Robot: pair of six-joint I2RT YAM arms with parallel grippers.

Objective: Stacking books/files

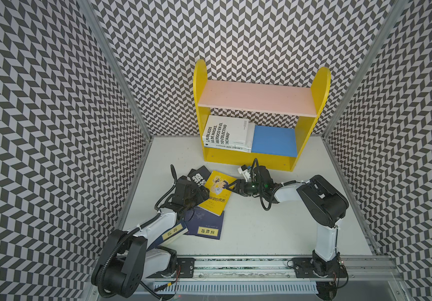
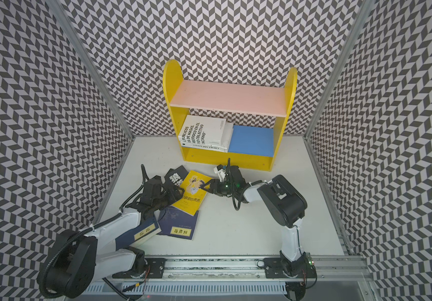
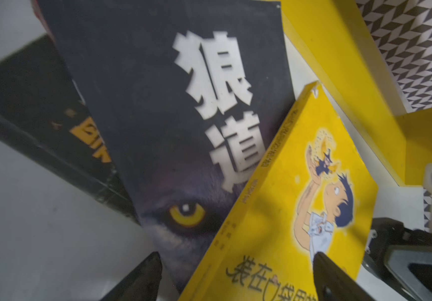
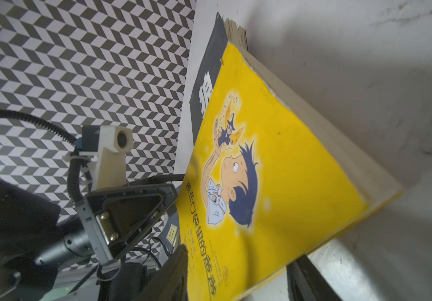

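The yellow book (image 1: pixel 217 198) lies slanted over other books, its right edge raised in the right wrist view. My left gripper stands open at its left side, fingers (image 3: pixel 140 281) apart with part of the book in view between them. From the right, my right gripper reaches the book's other edge, its fingers (image 4: pixel 303 276) apart around that edge. Whether either pair touches the cover is hard to tell. Beneath the yellow book are a dark wolf book (image 3: pixel 175 100) and a navy book (image 1: pixel 206 223); another blue book (image 1: pixel 170 234) is partly under the left arm.
A yellow shelf (image 1: pixel 306 135) with a pink top board (image 1: pixel 261 97) stands at the back. White books (image 1: pixel 226 133) lie on its lower left, beside bare blue board (image 1: pixel 274 141). The table's right front (image 1: pixel 271 230) is free.
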